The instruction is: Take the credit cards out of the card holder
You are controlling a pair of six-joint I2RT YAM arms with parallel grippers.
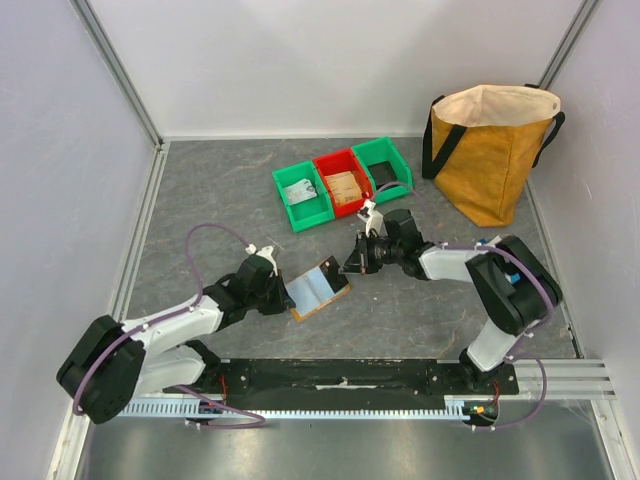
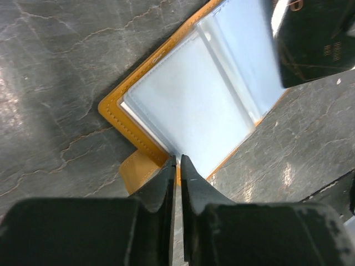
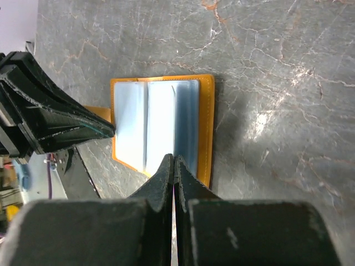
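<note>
The card holder [image 1: 313, 291] lies unfolded on the grey table, tan-edged with pale clear sleeves [image 2: 188, 105]. My left gripper is nearly closed at its edge beside a tan tab [image 2: 138, 170], with a sliver of tan showing between the fingers. A black card [image 1: 335, 273] hangs over the holder's right side, held by my right gripper [image 1: 347, 269]. In the left wrist view this dark card [image 2: 313, 41] fills the upper right corner. From the right wrist it appears only as a thin edge-on line rising from the closed fingertips of my right gripper.
Behind the holder stand green and red bins [image 1: 342, 184] with a few items inside. A mustard bag [image 1: 485, 165] sits at the back right. Bare table lies between the holder and the bins, and to the left.
</note>
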